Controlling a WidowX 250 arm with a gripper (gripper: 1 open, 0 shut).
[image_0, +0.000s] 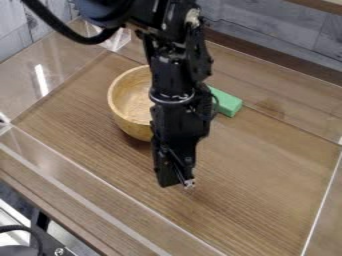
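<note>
My black gripper (175, 176) hangs low over the wooden tabletop (254, 200) near the middle of the view, its fingertips pointing down. It looks shut, and I see nothing between its fingers. The arm rises from it to the top of the view and partly hides a wooden bowl (131, 103) behind it. A green block (227, 103) lies to the right of the arm, farther back.
The table is clear to the right and in the front left. A grey wooden wall (281, 40) runs along the back. A black cable (20, 228) shows at the lower left corner, beside the table's edge.
</note>
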